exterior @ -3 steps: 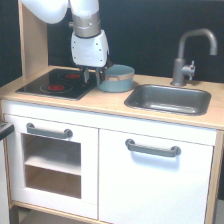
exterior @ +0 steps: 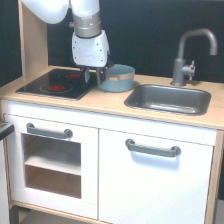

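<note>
A white robot arm hangs from the top left, its dark gripper [exterior: 93, 76] pointing down above the counter between the black stovetop and a blue-grey pot [exterior: 117, 83]. The gripper is at the pot's left side, near its rim; whether its small fingers are open or shut, or touching the pot, is unclear. The stovetop [exterior: 50, 87] has two red rings visible.
A steel sink [exterior: 168, 98] with a tall grey faucet [exterior: 180, 68] fills the right of the wooden counter [exterior: 110, 105]. Below are white cabinet doors [exterior: 150, 180] with grey handles and an open-looking compartment at left. A wooden side panel rises at the back left.
</note>
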